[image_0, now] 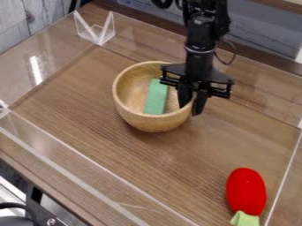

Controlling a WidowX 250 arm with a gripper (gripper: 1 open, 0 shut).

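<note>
A wide wooden bowl (137, 120) sits on the table, holding a long green block (156, 97) in its middle. My black gripper (192, 97) is low at the bowl's right rim, its body partly over the bowl. Whether its fingers are open or closed, or have anything between them, is hard to make out.
A red rounded object (245, 191) with a green part (243, 218) lies at the front right. A small clear or white angular item (94, 26) is at the back left. The left and front middle of the wooden table (94, 168) are clear.
</note>
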